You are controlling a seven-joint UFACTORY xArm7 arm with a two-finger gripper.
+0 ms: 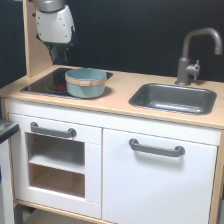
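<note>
My gripper (pixel 59 55) hangs at the upper left of the camera view, under its pale arm, with the dark fingers pointing down. It is above and behind the stove top, apart from the pot; whether its fingers are open or shut is too small to tell. A blue-green pot (pixel 86 84) sits upright on the right part of the black stove top (pixel 48 84). One reddish burner ring shows to the left of the pot.
At the right is a metal sink (pixel 172 98) with a tall grey faucet (pixel 188 58). The wooden counter (pixel 122 92) is bare between pot and sink. Below are a white cabinet door (pixel 158 180) with a grey handle and a shelved compartment (pixel 58 153) at left.
</note>
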